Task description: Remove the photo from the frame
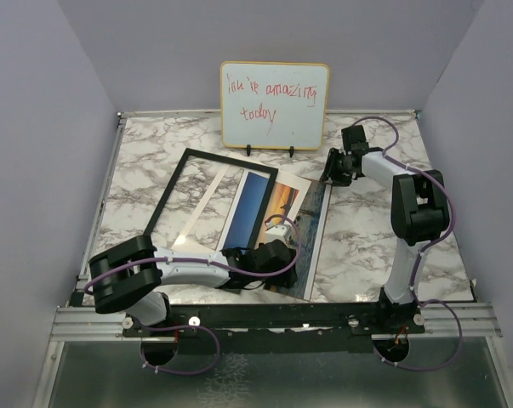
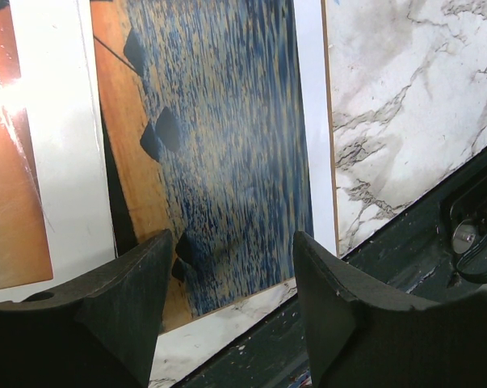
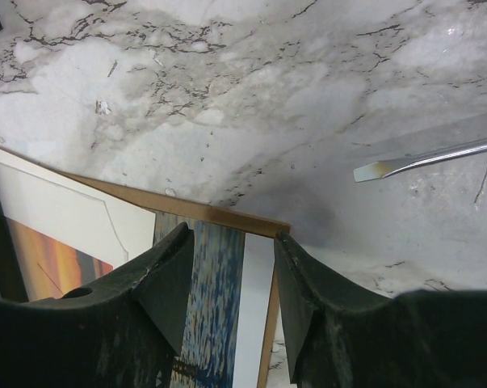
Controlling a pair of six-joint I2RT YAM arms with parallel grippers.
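The photo (image 1: 316,204), a sunset sea picture with a white border, lies partly under a white mat and the black frame (image 1: 164,197). Its dark, rippled right part (image 2: 227,145) is uncovered and rests on a brown backing board (image 3: 227,217). My left gripper hangs over the near end of the photo, fingers apart, nothing seen between them. At the far right corner, my right gripper is open, its fingertips over the photo's far edge and white border (image 3: 255,283). Whether either touches the photo, I cannot tell.
A whiteboard (image 1: 273,106) with red writing stands behind the frame. A thin metal tool with a pale flat tip (image 3: 429,160) is on the marble table to the right. Bare marble (image 1: 367,246) lies right of the photo.
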